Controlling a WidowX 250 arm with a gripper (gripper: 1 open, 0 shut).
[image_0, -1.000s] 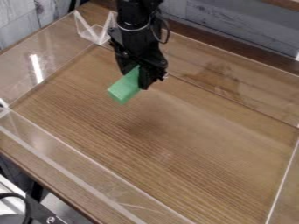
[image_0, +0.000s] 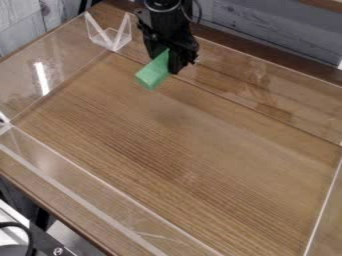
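My black gripper (image_0: 168, 50) hangs at the top centre of the camera view, shut on a green object (image_0: 152, 72), which is held tilted above the wooden tray floor (image_0: 174, 160). The fingertips are partly hidden behind the gripper's body and the green object.
A clear, angular plastic-looking item (image_0: 110, 32) stands at the back left corner. The rest of the wooden floor is clear, bounded by low walls at the back, sides and front left.
My gripper has moved back and slightly up in the view, carrying the green object away from the middle toward the back wall.
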